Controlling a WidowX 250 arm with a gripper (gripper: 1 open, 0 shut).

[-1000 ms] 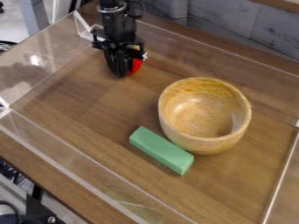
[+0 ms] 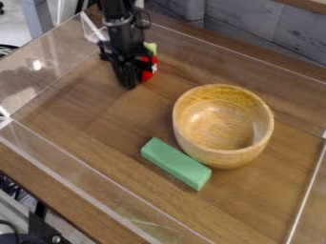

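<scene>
My black gripper point(image 2: 130, 72) reaches down from the top left to the back left of the wooden table, its fingers low beside a small red object point(image 2: 148, 71). The red object is partly hidden behind the gripper, with a bit of yellow-green showing above it. I cannot tell whether the fingers grip it.
A wooden bowl point(image 2: 223, 126) stands right of centre. A green block point(image 2: 176, 163) lies on the table point(image 2: 90, 152) in front of it. The front left and the back right of the table are clear.
The gripper has shifted very slightly down and left, and a little yellow-green shows beside it above the red object. The bowl and green block are unmoved.
</scene>
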